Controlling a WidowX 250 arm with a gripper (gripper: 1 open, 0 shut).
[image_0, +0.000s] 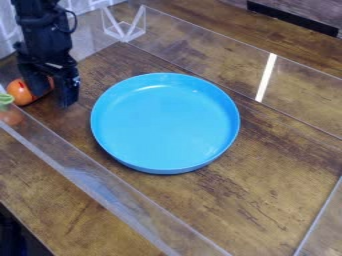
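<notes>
The dark gripper (48, 81) is low at the left of the camera view, over an orange carrot (22, 92) with a green top (6, 99). It covers much of the carrot's far end; whether its fingers are open or closed on it is hidden. A round blue plate (164, 120) lies to the right of the gripper on the wooden table (214, 210).
Clear panels border the table, one running diagonally at the lower left (94, 190), others at the back and right. A white strip (266, 77) lies at the back right. The wood around the plate's right and front is bare.
</notes>
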